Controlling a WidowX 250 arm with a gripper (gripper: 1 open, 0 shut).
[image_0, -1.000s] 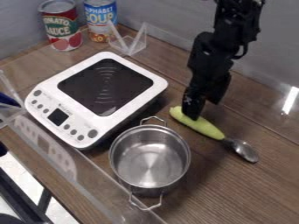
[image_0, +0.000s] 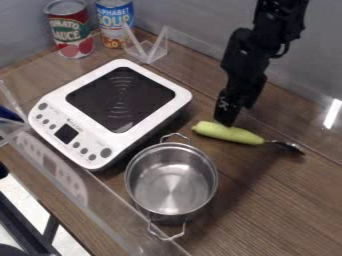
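Observation:
The black gripper (image_0: 233, 108) reaches down from the top to just above a yellow-green, banana-like object (image_0: 229, 132) on the wooden table (image_0: 274, 210), near its left half. Whether the fingers are open or shut cannot be seen clearly. A dark utensil (image_0: 285, 147) lies at the object's right end. A steel pot (image_0: 171, 182) stands below left of it. A white induction cooker (image_0: 82, 137) sits to the left.
A tomato sauce can (image_0: 71, 30) and a soup can (image_0: 115, 22) stand at the back left. Clear plastic pieces line the left edge. The table's right side is mostly free.
The yellow-green object and utensil have swung so their right end lies farther up, and the spoon-like end looks darker. The gripper has shifted slightly.

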